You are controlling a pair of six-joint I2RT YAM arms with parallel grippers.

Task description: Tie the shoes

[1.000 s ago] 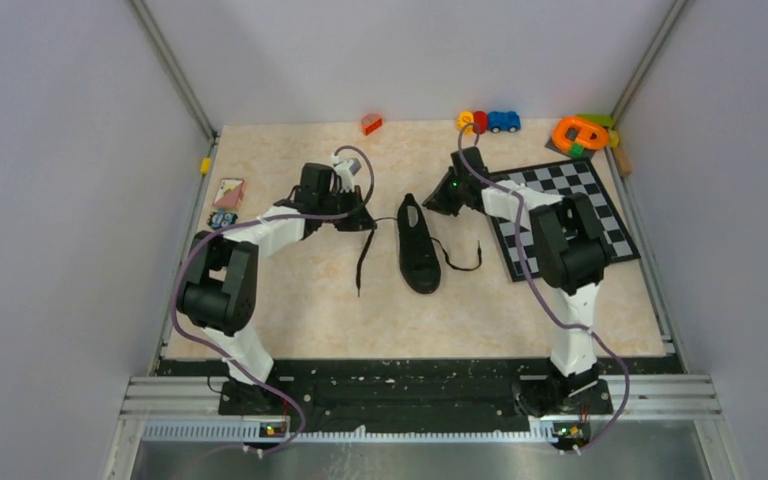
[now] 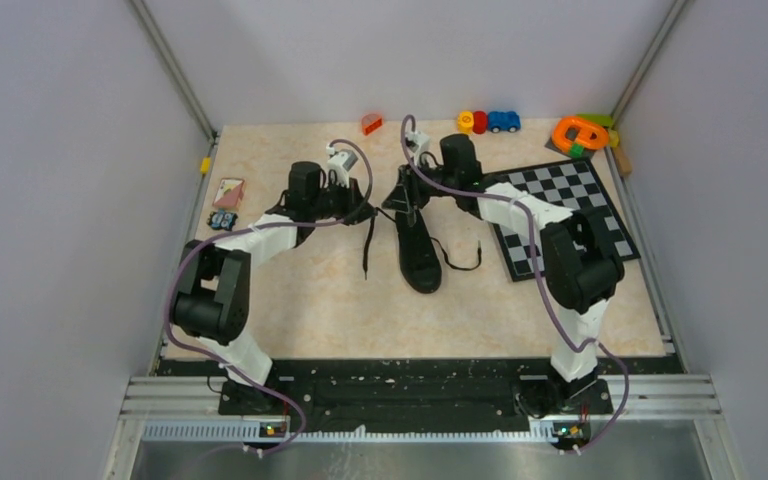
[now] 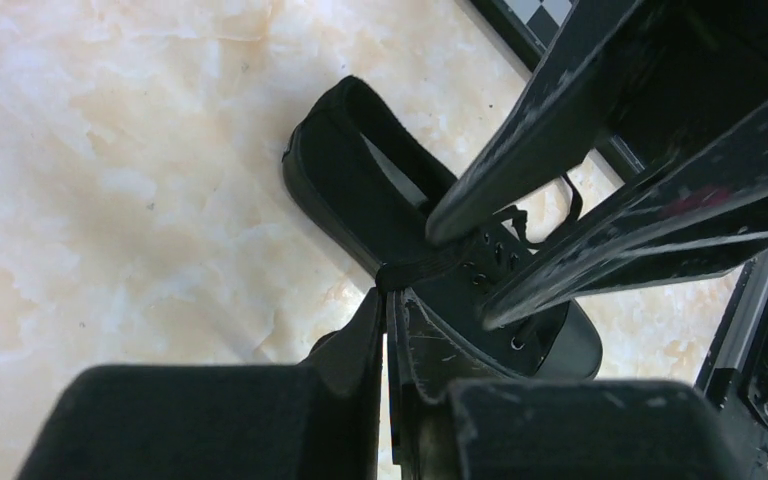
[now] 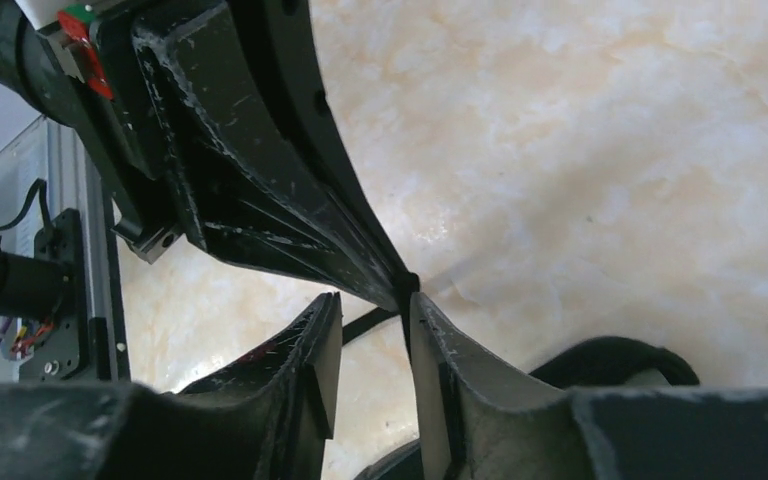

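A black shoe lies mid-table, one lace hanging to its left, another curving out to its right. My left gripper is shut on a lace, which runs from its fingertips toward the shoe. My right gripper is part open above the shoe's upper end, close beside the left fingertips; in its wrist view the lace at the left gripper passes behind and between its fingers. Whether it touches the lace I cannot tell.
A checkered board lies at the right under the right arm. Toys, including an orange ring and a blue car, line the back edge; small items sit at the left edge. The front middle of the table is clear.
My right gripper has moved left over the shoe toward the left gripper and opened wider. The left gripper has risen slightly toward the back, its hanging lace shifting right.
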